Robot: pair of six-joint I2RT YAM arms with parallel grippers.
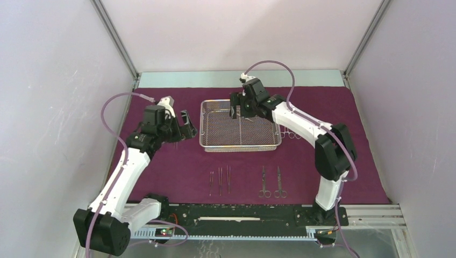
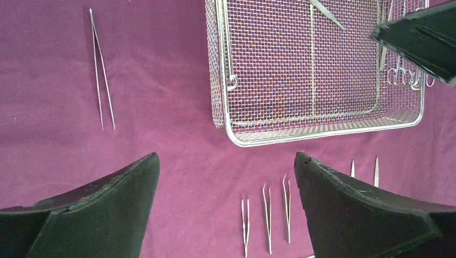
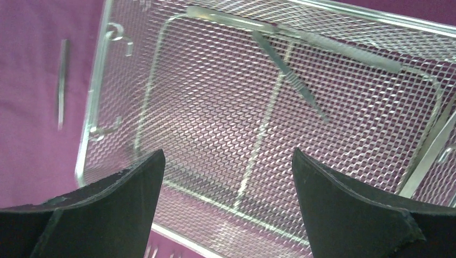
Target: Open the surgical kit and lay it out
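Observation:
The wire mesh tray [image 1: 240,145] sits mid-table on the purple cloth. My right gripper [image 1: 234,107] hangs over its back part, open and empty; below it a scalpel handle [image 3: 290,75] and long flat instruments [image 3: 344,48] lie inside. My left gripper [image 1: 188,126] is open and empty left of the tray. Long tweezers [image 2: 97,48] lie left of the tray. In front lie several tweezers [image 1: 220,180] and two scissors [image 1: 263,191] [image 1: 279,191]. Ringed clamps [image 1: 291,134] lie to the right, partly hidden by the right arm.
Bare cloth [image 1: 156,177] shows at the front left and at the back right beyond the right arm. Side walls and a back wall enclose the table, with a pale strip [image 1: 188,79] behind the cloth.

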